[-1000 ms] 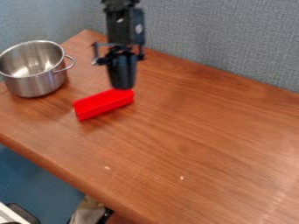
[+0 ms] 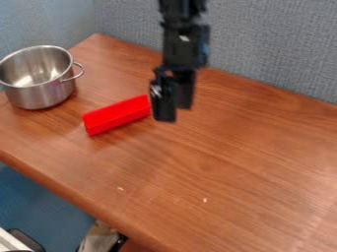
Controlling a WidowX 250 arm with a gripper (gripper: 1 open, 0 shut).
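My gripper (image 2: 172, 99) hangs from the top centre of the view, dark and open, with nothing seen between its fingers. It is over the table just right of a red oblong block (image 2: 116, 115), near its far end. The block lies diagonally on the wooden table (image 2: 224, 177). The gripper is blurred.
A steel pot (image 2: 39, 84) with side handles stands at the table's left edge, behind and left of the block. The right and front of the table are clear. A grey-blue padded wall runs along the back.
My gripper has moved right from above the block's far end a second ago. The block and pot have not visibly moved.
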